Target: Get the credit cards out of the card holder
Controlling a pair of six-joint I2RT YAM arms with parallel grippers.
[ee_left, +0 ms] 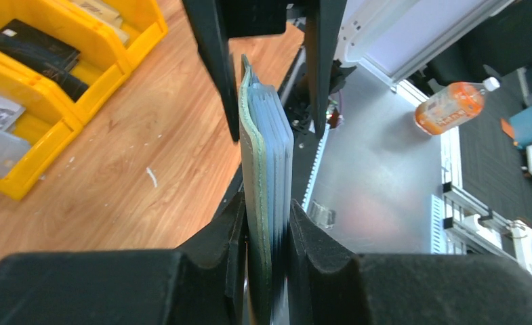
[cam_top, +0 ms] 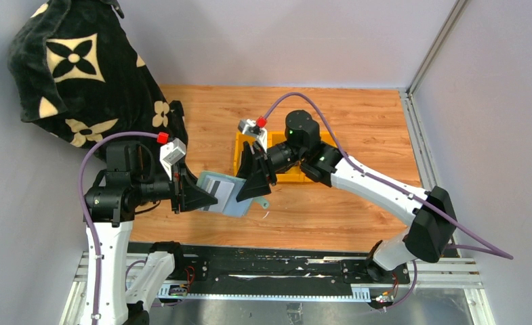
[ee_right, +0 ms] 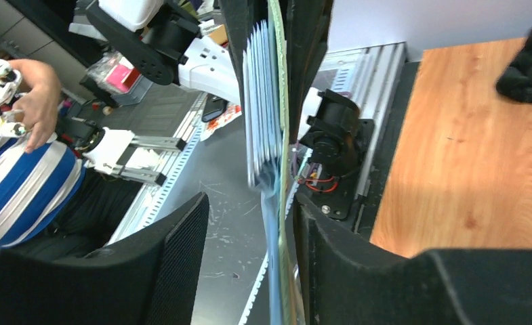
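Note:
The pale blue-green card holder (cam_top: 236, 204) hangs above the table between my two hands, its thin clear sleeves (ee_right: 257, 115) stacked edge-on in the right wrist view. A card-like white and grey striped panel (cam_top: 217, 189) shows on its face in the top view; how many cards are inside cannot be made out. My left gripper (cam_top: 213, 202) is shut on the holder's left end. On the other end, my right gripper stands open, one finger on each side of the holder, with a visible gap to its left finger (ee_right: 185, 247).
A yellow divided tray (cam_top: 238, 152) with dark and clear items in it stands on the table (cam_top: 364, 142) behind the right hand. A dark patterned cloth (cam_top: 73, 74) fills the back left. The table's right part is clear.

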